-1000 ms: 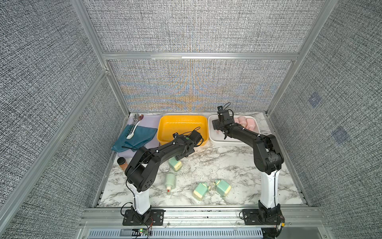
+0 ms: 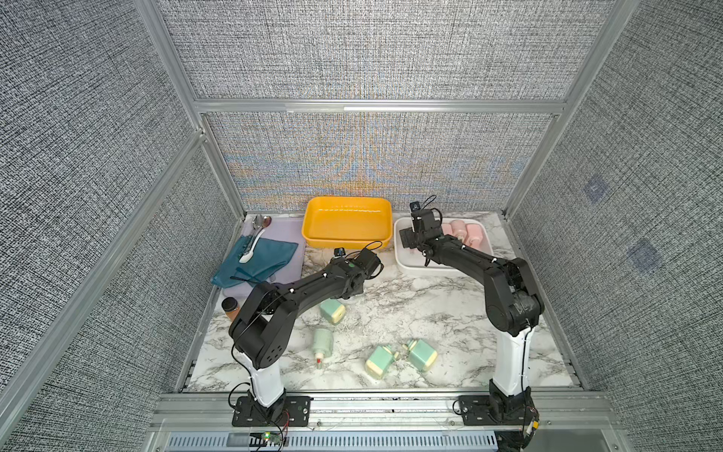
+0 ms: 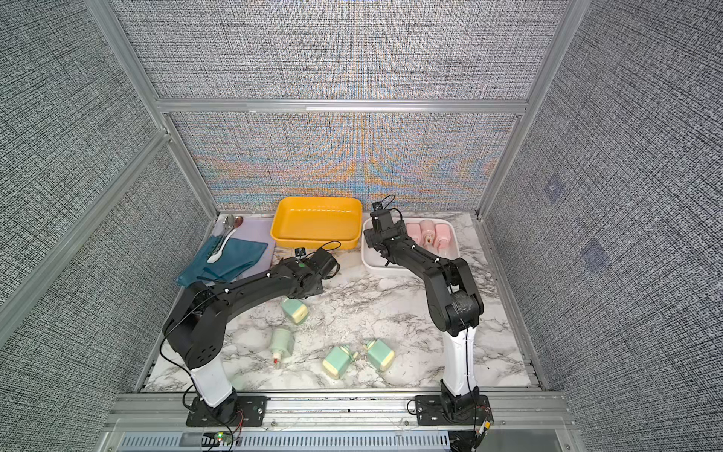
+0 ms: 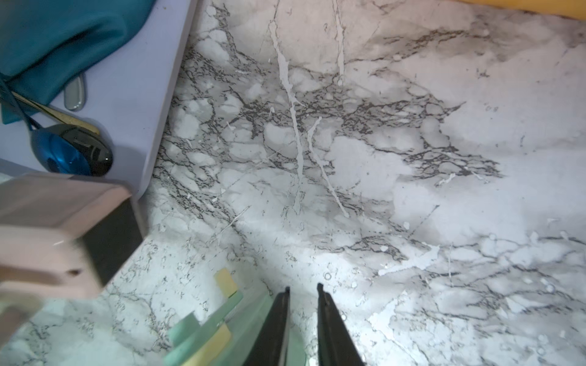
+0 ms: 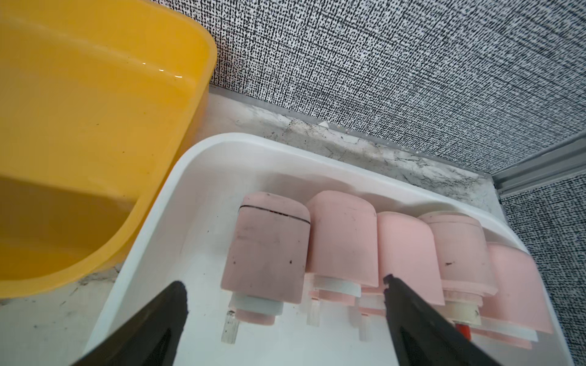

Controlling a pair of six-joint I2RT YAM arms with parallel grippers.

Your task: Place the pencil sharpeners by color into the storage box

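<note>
Low over the middle-left table hangs my left gripper, its fingers close together with a narrow gap; whether anything sits between them I cannot tell. A green sharpener is right beside its left finger, partly hidden. In the top left view this green sharpener lies by that arm. Three more pale green sharpeners, a left one, a middle one and a right one, lie nearer the front edge. My right gripper is open over the white box, where several pink sharpeners sit in a row.
An empty yellow tray stands at the back, left of the white box. Farther left, a blue cloth and spoons lie on a lilac mat. A black-capped bottle is by the left arm. The right front table is clear.
The yellow tray has shifted back toward the rear wall. My left arm's elbow has moved a little left; the right arm has barely moved, and the sharpeners lie about where they were.
</note>
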